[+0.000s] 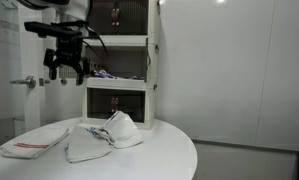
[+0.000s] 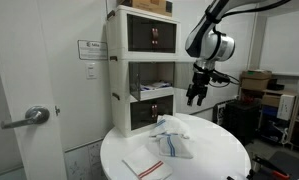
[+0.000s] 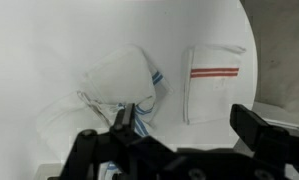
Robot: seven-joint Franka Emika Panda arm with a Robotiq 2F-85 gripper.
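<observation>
High over the table, my gripper (image 1: 66, 80) is open, with its two fingers wide apart in the wrist view and nothing between them. Beneath it lie white cloths. One folded cloth with a red stripe (image 3: 214, 72) rests flat and apart from the others, on the right in the wrist view. A white cloth with blue stripes (image 3: 124, 78) lies beside a crumpled white cloth (image 3: 61, 130), which the gripper partly hides in that view. From the second exterior view, the striped red cloth (image 2: 147, 164) is nearest the front edge.
A round white table (image 1: 154, 155) carries the cloths, its right side bare. Behind it stands a shelf cabinet (image 1: 117, 50) with dark doors and an open middle shelf (image 2: 151, 79) holding items. A door with a handle (image 2: 27, 117) is at the left.
</observation>
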